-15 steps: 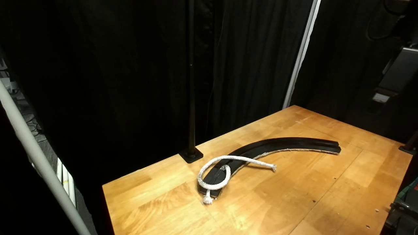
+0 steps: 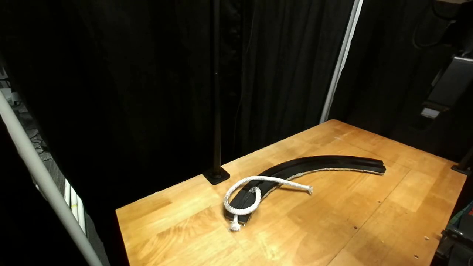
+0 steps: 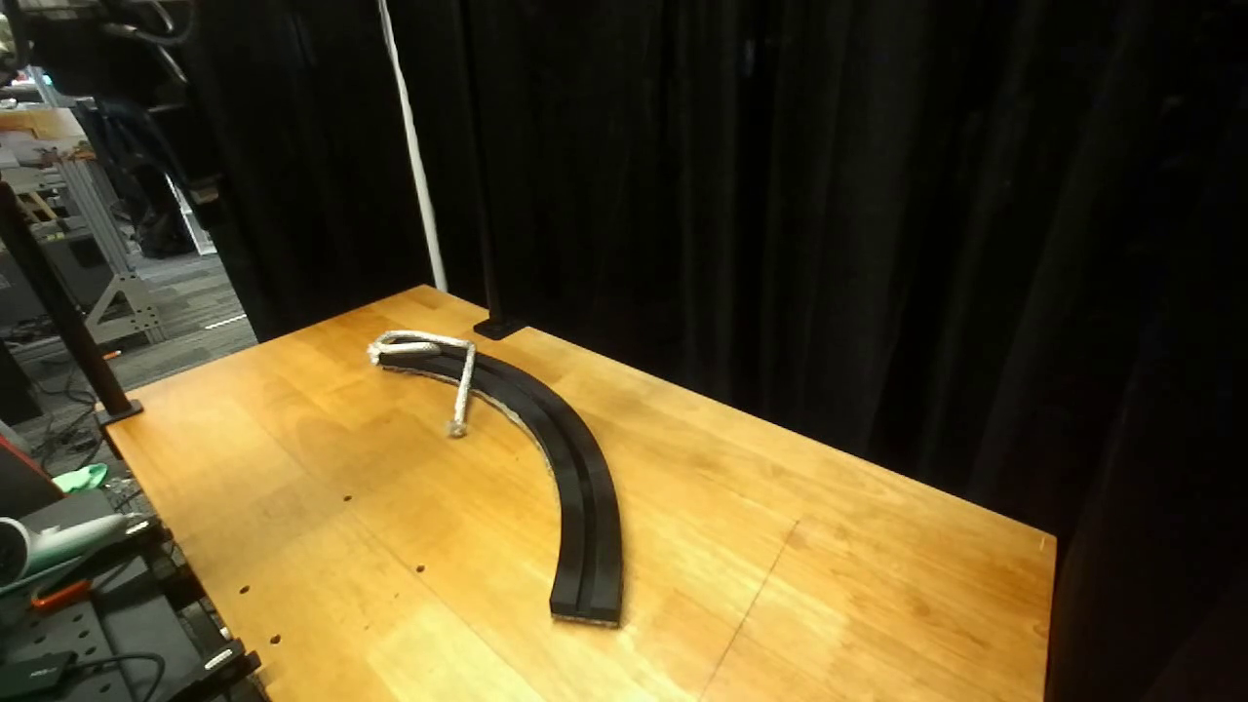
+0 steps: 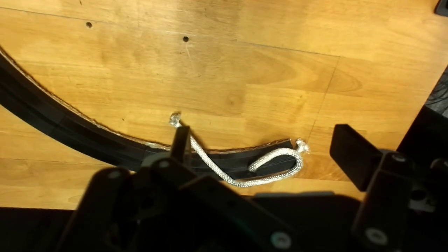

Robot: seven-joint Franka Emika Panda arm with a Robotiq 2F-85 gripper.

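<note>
A white braided rope (image 2: 241,210) lies loosely looped over one end of a curved black track (image 2: 328,163) on the wooden table. One frayed rope end rests on bare wood inside the curve, and the other sticks out just past the track's end. The same rope (image 3: 464,392) and track (image 3: 585,503) show in exterior view 2. In the wrist view my gripper is wide open above the rope (image 4: 218,170), its dark fingers (image 4: 351,155) well apart and nothing held. The track (image 4: 63,119) sweeps away to the left there.
Black posts stand on the table edges, one with its base (image 2: 216,175) near the rope. Dark curtains hang behind the table. A cluttered cart (image 3: 88,608) is beside the table. Much of the wooden surface (image 3: 386,515) inside the curve is clear.
The part of the arm at the right of exterior view 1 has shifted very slightly. Rope and track lie unchanged.
</note>
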